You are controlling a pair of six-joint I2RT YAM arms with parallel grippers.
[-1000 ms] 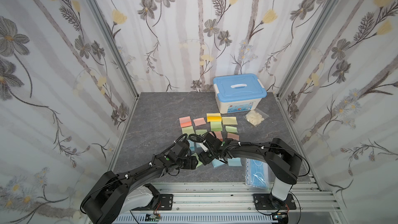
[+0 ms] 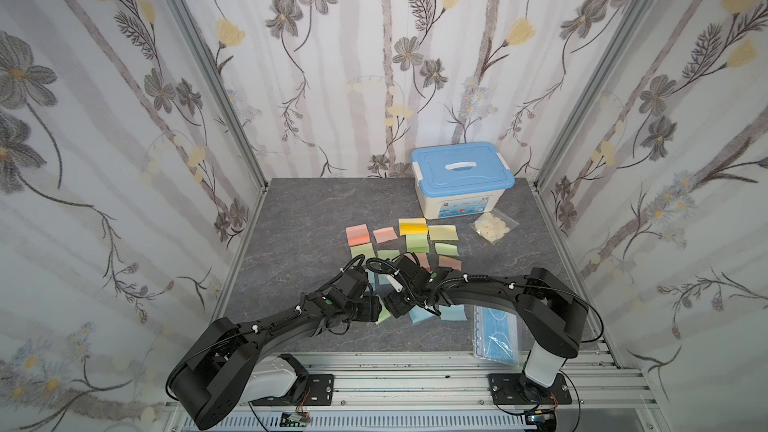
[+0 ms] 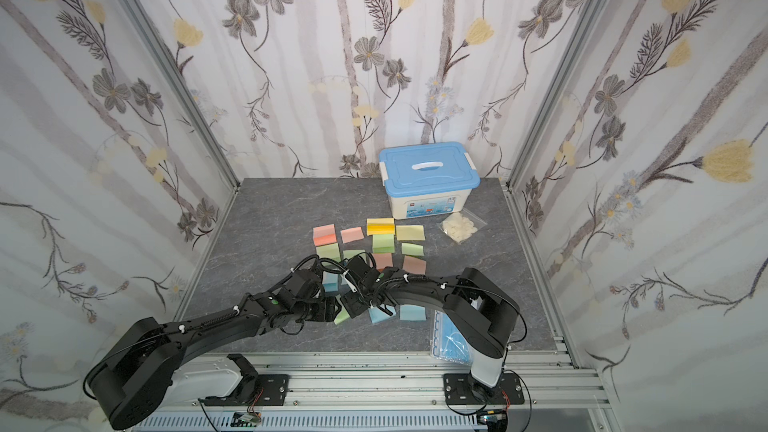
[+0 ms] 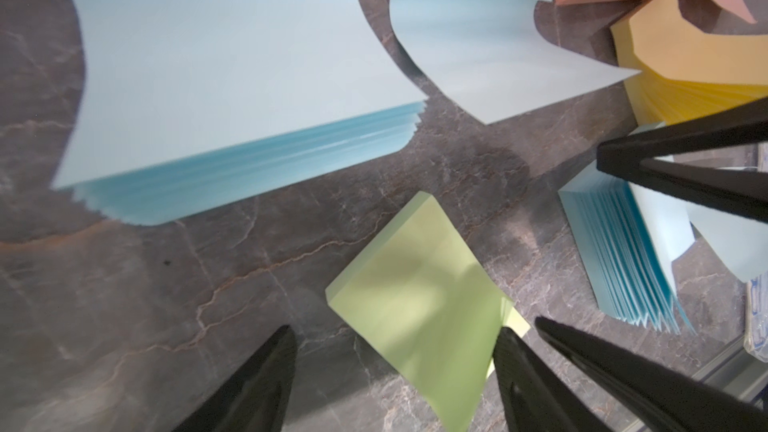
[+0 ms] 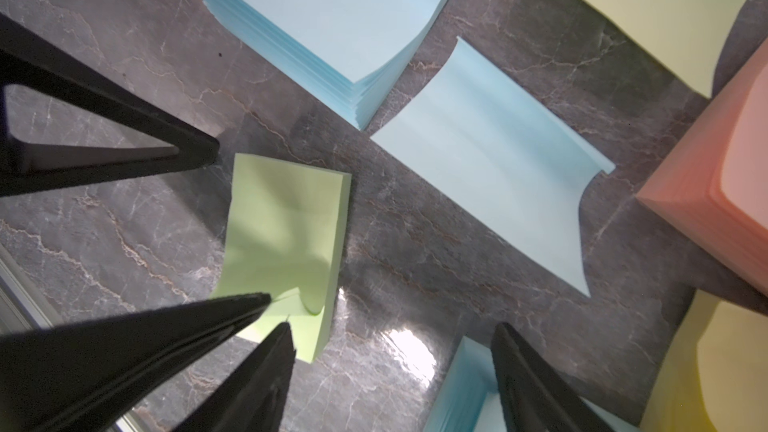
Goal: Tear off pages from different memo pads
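Observation:
A small green memo pad (image 4: 420,288) lies on the dark tabletop between my two grippers. In the left wrist view my left gripper is part open above it, one finger (image 4: 520,376) at the pad's right edge, where the top page bends up. The right wrist view shows that pad (image 5: 284,220) on the left, with a curled bit of page beside a left-gripper fingertip. My right gripper is also part open, with bare table between its fingertips. Whether any finger touches the page, I cannot tell.
A thick blue pad (image 4: 240,72) and a loose blue page (image 5: 496,168) lie close by. Several coloured pads and loose pages spread behind the grippers. A blue-lidded box (image 2: 462,180) and a clear bag (image 2: 492,226) stand at the back right. The left table is clear.
My left gripper has shifted slightly toward the back and down, over the green pad. The right arm has barely moved. Other pads and pages look unchanged.

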